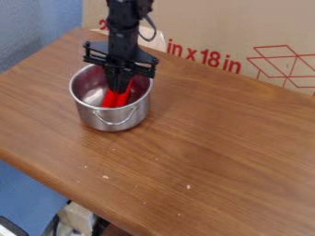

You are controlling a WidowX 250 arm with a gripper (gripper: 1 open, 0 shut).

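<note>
A silver metal pot (113, 116) with a wire handle stands on the wooden table, left of centre. Inside it lies a red object (113, 99). My black gripper (116, 81) reaches down into the top of the pot, over the red object. Its fingertips are partly hidden there; whether anything sits between them does not show. It is shut.
The wooden table (222, 157) is bare to the right and in front of the pot. A cardboard panel (246, 46) with red print stands along the back. A blue surface lies beyond the left edge.
</note>
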